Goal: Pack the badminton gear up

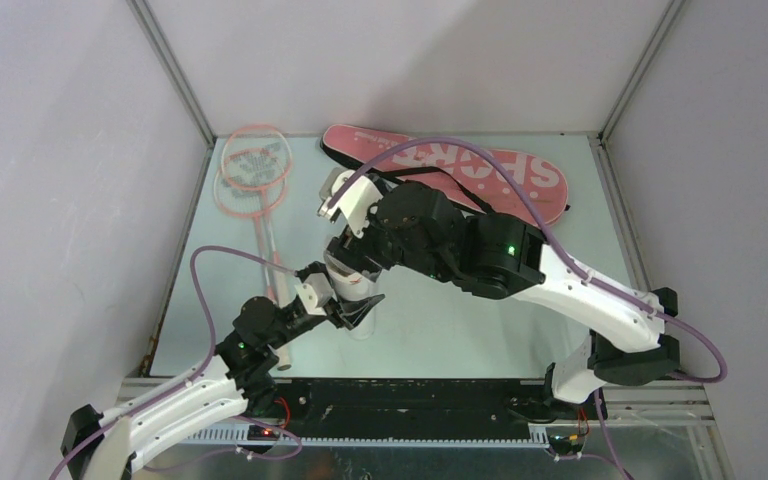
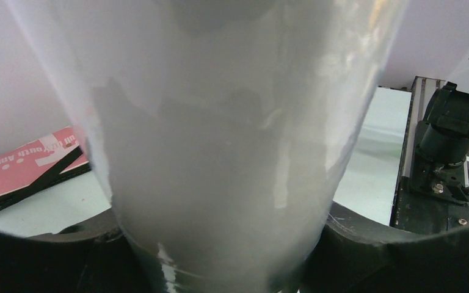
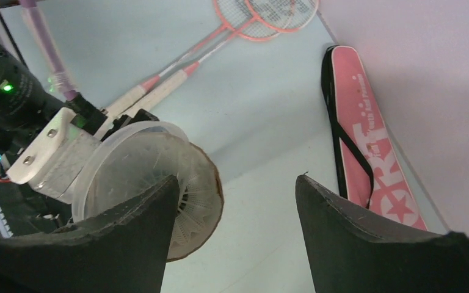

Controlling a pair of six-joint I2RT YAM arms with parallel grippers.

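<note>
A white shuttlecock tube (image 1: 358,320) stands in my left gripper (image 1: 332,300), which is shut on it; the tube fills the left wrist view (image 2: 238,140). My right gripper (image 1: 355,240) hangs over the tube's top, fingers apart. In the right wrist view the tube's clear rim (image 3: 91,177) sits at the left finger, with a shuttlecock's feathers (image 3: 192,217) visible inside. Two pink rackets (image 1: 257,220) lie at the left of the table. The pink racket bag (image 1: 535,180) lies along the back, its black strap across it.
White walls stand behind and on both sides of the table (image 1: 460,340). The table's front middle and right are clear, apart from the arms.
</note>
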